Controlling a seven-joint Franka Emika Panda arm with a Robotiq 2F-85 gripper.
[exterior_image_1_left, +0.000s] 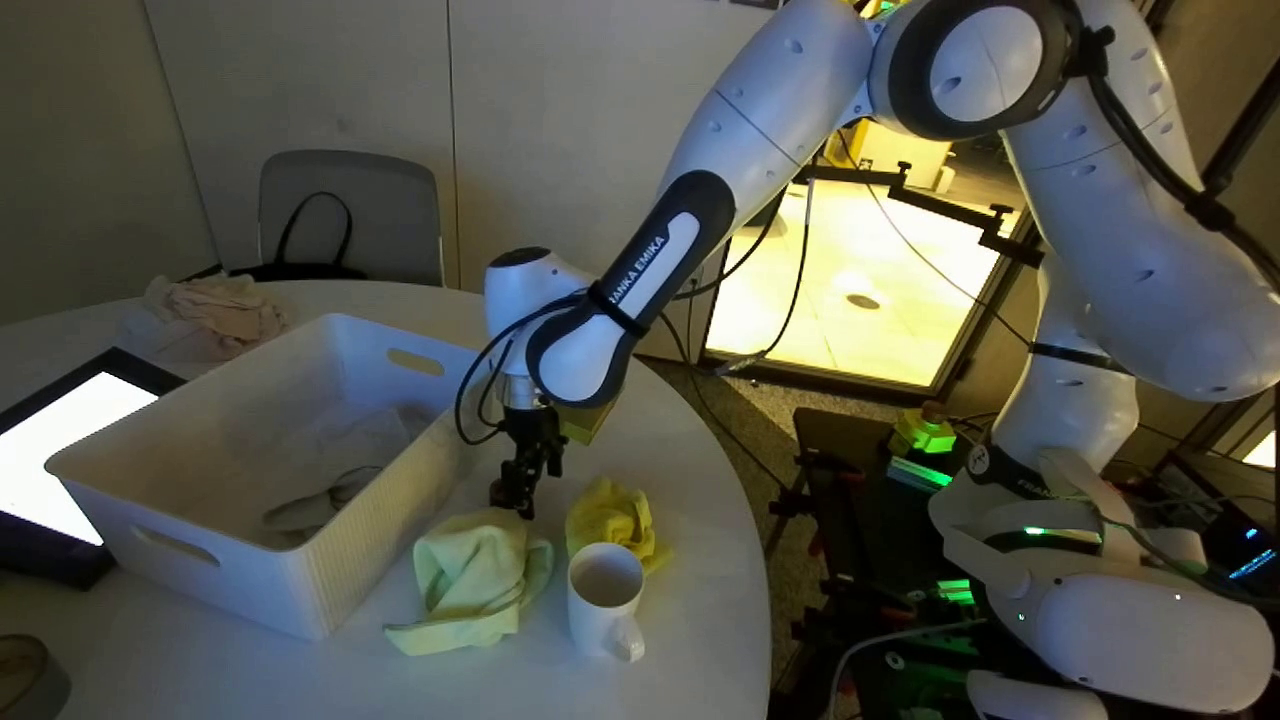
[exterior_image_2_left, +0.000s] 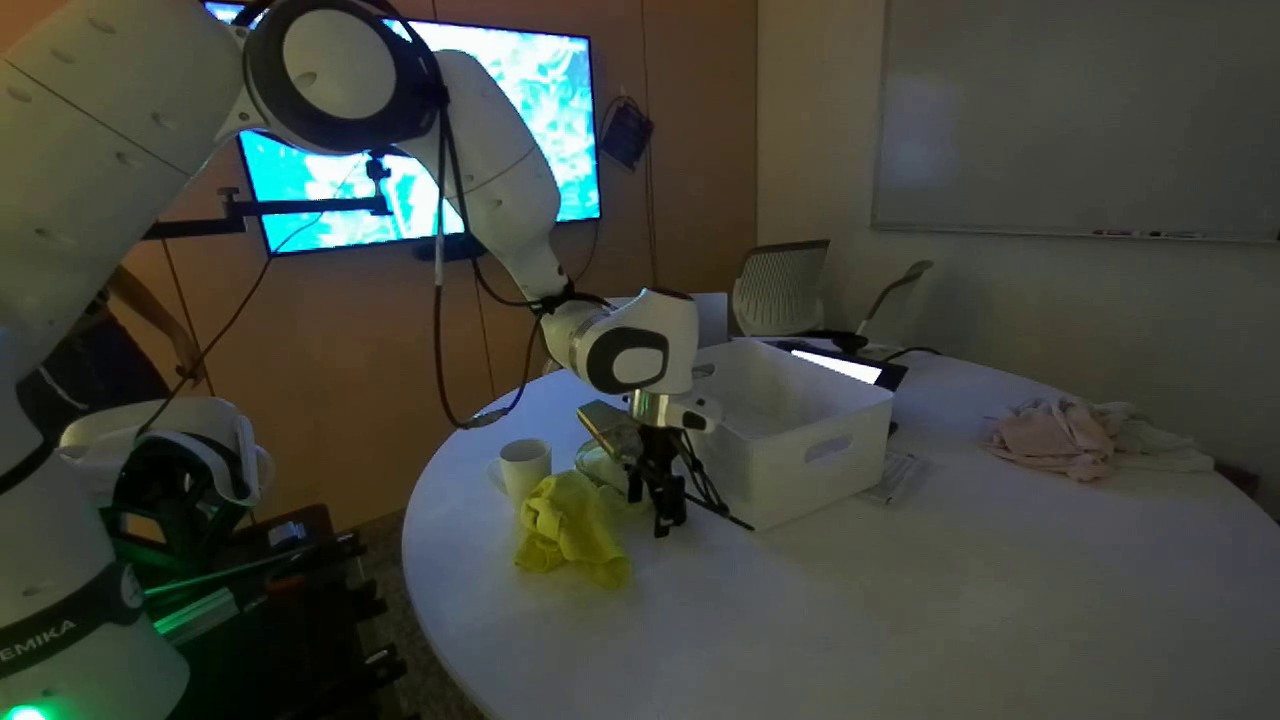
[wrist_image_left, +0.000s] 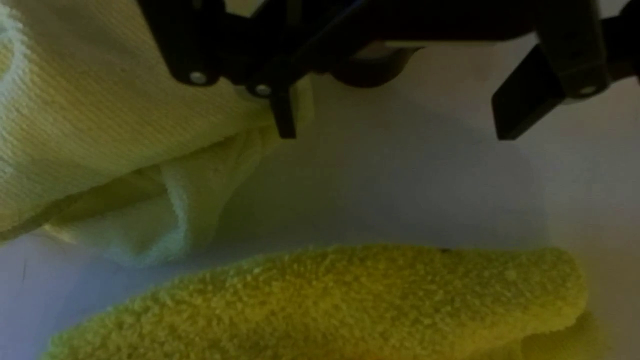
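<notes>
My gripper (exterior_image_1_left: 515, 502) points down just above the white table, open and with nothing between its fingers. A pale yellow-green cloth (exterior_image_1_left: 474, 574) lies crumpled in front of it in exterior view 1. To the right of that cloth is a brighter yellow cloth (exterior_image_1_left: 609, 518), partly behind a white mug (exterior_image_1_left: 603, 596). In the wrist view, bare table shows between the fingertips. The pale cloth (wrist_image_left: 108, 108) reaches in behind the left finger there, and the bright yellow cloth (wrist_image_left: 336, 300) fills the bottom, clear of both fingers.
A large white bin (exterior_image_1_left: 342, 588) stands close beside the gripper, with a grey item (exterior_image_1_left: 306, 510) inside. Beyond it are a lit screen (exterior_image_1_left: 60, 456) and a pinkish cloth (exterior_image_1_left: 228, 310). Open table (exterior_image_2_left: 912, 612) spreads wide in exterior view 2.
</notes>
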